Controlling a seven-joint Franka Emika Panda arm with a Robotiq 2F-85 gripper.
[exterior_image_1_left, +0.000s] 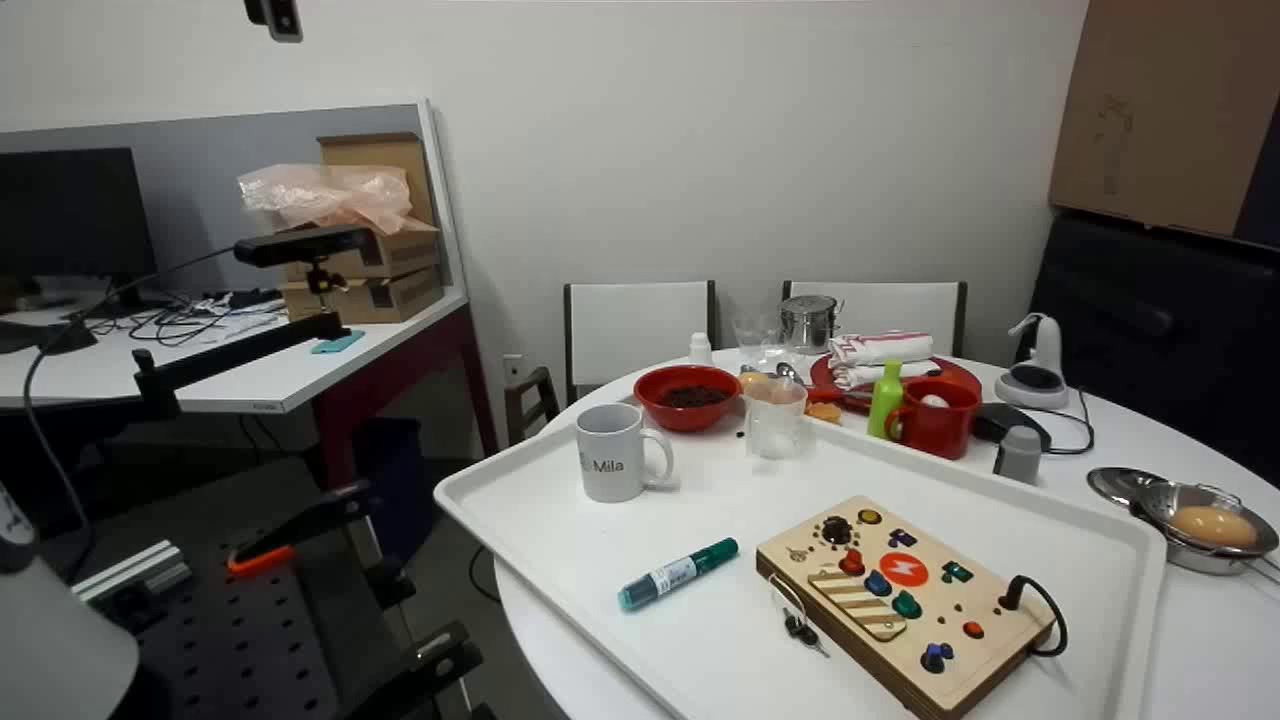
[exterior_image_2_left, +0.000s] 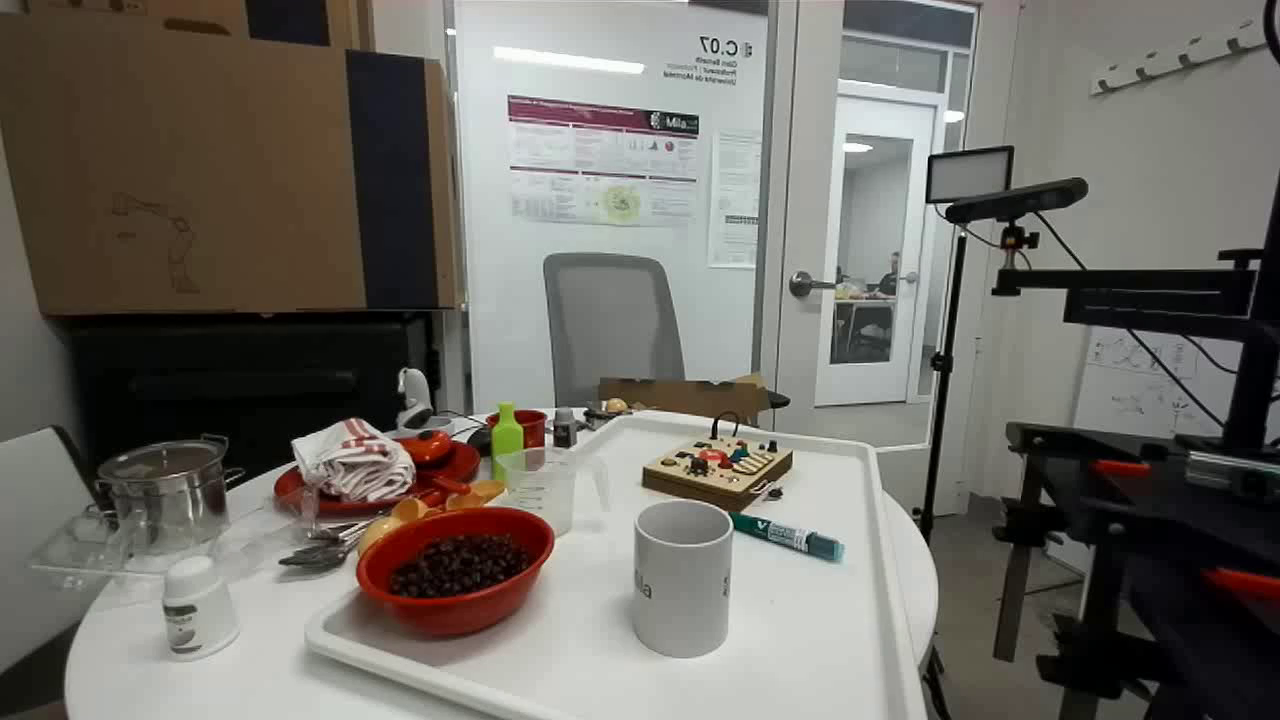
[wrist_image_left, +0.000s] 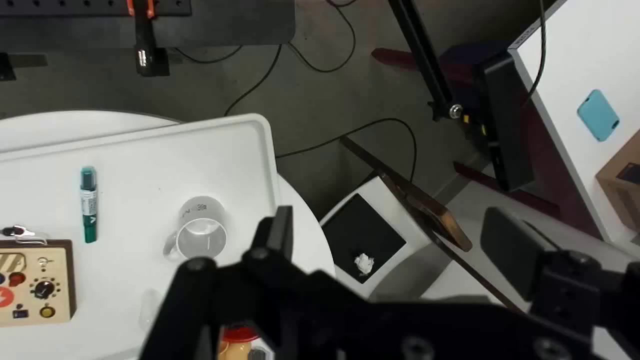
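Observation:
My gripper is open in the wrist view, its two dark fingers wide apart with nothing between them. It hangs high above the table's edge and the floor, clear of every object. On the white tray (exterior_image_1_left: 540, 510) stands an upright, empty grey mug (exterior_image_1_left: 609, 454), handle (wrist_image_left: 170, 245) to the left in the wrist view. A green marker (exterior_image_1_left: 679, 574) lies near it, beside a wooden switch board (exterior_image_1_left: 902, 600). A red bowl (exterior_image_2_left: 456, 570) of dark beans sits at the tray's edge, mostly hidden behind the gripper in the wrist view.
A clear measuring cup (exterior_image_2_left: 536, 490) stands beside the bowl. Farther along are a green bottle (exterior_image_1_left: 885, 400), a red mug (exterior_image_1_left: 935, 415), a folded towel (exterior_image_2_left: 353, 461), a steel pot (exterior_image_2_left: 166, 492) and a pan (exterior_image_1_left: 1203, 528). The tray's surface around the marker is free.

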